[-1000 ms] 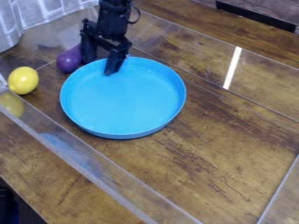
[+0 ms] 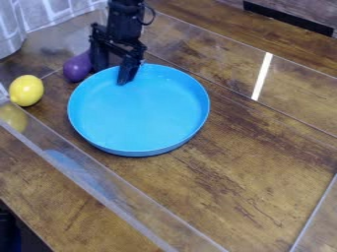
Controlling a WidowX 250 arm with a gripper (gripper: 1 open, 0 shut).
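Note:
A black gripper [image 2: 116,54] hangs at the top of the view, its fingers just over the back left rim of a round blue plate [image 2: 138,113]. A purple object [image 2: 77,68], probably an eggplant, lies just left of the gripper, outside the plate. A yellow egg-shaped object [image 2: 26,91] lies further left. The plate is empty. The view is too small and dark to tell how far apart the fingers are or whether anything is between them.
Clear wooden tabletop [image 2: 250,167] fills the right and front. A transparent panel edge runs along the left front, and a pale object [image 2: 14,25] stands at the top left corner.
The gripper has shifted very slightly to the left since a second ago. The plate and the two objects show no clear movement.

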